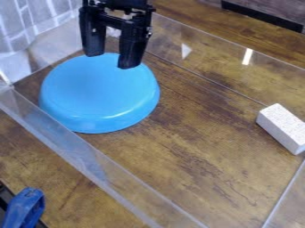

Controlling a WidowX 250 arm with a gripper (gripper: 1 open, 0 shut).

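Note:
The black gripper [113, 52] hangs over the back part of a round blue disc [98, 96] on a wooden table, its two dark fingers spread apart at left and right. Nothing shows between the fingers.
A white speckled block [284, 128] lies at the right. A blue object [21, 208] sits at the lower left, outside a clear plastic wall [119, 178]. The wooden table between disc and block is clear.

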